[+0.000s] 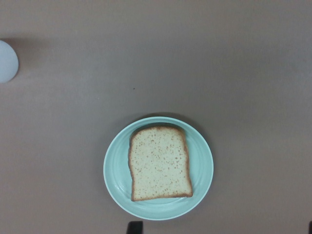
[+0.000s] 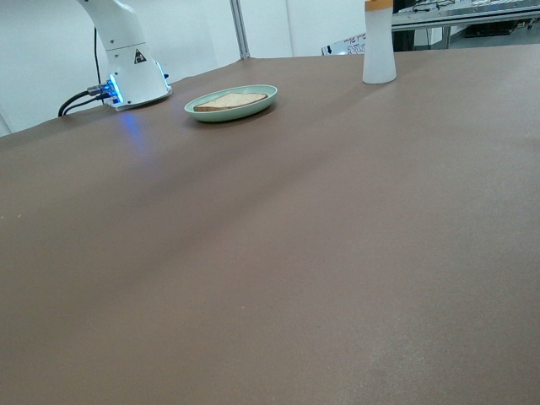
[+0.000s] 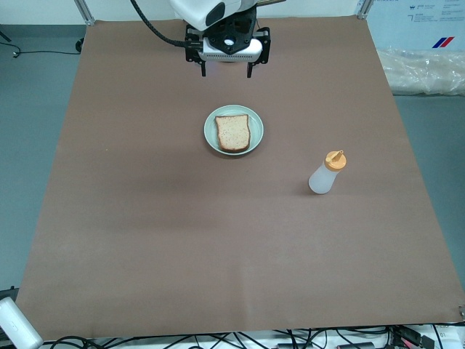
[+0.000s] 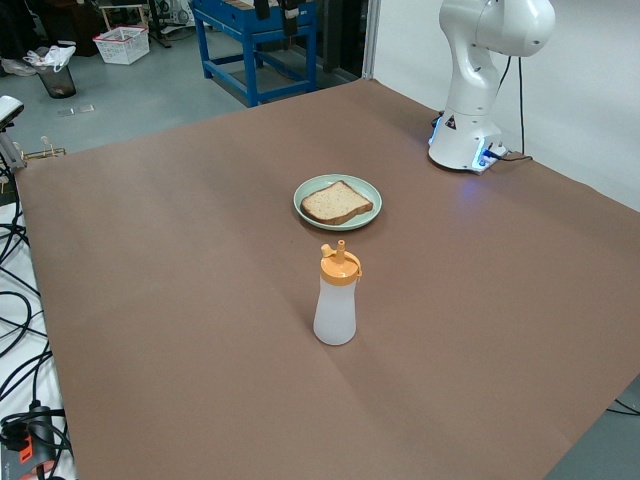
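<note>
A pale green plate point(image 3: 212, 134) holds a slice of bread point(image 3: 232, 133) near the table's middle; the plate point(image 1: 115, 175) and bread point(image 1: 160, 163) fill the lower middle of the wrist view. A squeeze bottle with an orange cap point(image 3: 322, 177) stands upright to the right in the left camera view, also seen in the right camera view. My gripper point(image 3: 227, 71) hangs above the far part of the table, behind the plate, its fingers apart with nothing seen between them.
The brown tabletop point(image 3: 232, 247) is otherwise clear. Cables point(image 4: 20, 330) run along the outside of one table edge. The white robot base point(image 4: 465, 145) stands at the back.
</note>
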